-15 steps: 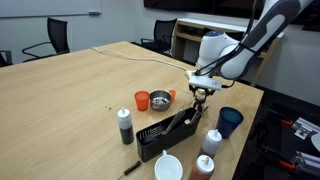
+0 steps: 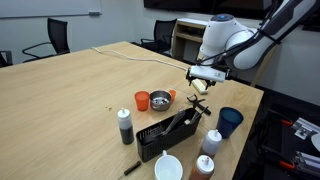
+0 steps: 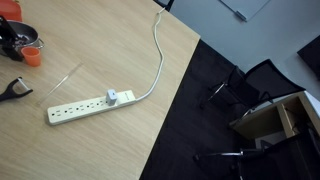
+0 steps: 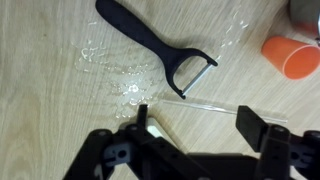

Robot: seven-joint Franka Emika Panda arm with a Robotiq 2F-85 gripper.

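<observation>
My gripper stands open with nothing between its fingers; in exterior view 1 the gripper (image 2: 206, 75) hangs at the end of the white arm, above the table. In the wrist view, a black peeler (image 4: 142, 30) lies flat beyond the fingers, its bladed fork toward the middle. A thin clear stick (image 4: 222, 108) crosses the table between the fingers and the peeler. An orange cup (image 4: 292, 58) lies at the upper right, beside part of a metal pot (image 4: 306, 14). Exterior view 2 shows the peeler (image 3: 14, 90) at its left edge.
A white power strip (image 3: 75, 111) with a plug (image 3: 112, 97) and trailing cord (image 3: 160, 55) lies near the table edge. In exterior view 1, a black box (image 2: 151, 146) with things inside, a white mug (image 2: 168, 168), bottles and a blue cup (image 2: 229, 121) stand in front.
Over the last second my arm and gripper have risen and moved slightly back, away from the black box. The peeler, earlier at the gripper, now lies on the table; the other table objects look unmoved.
</observation>
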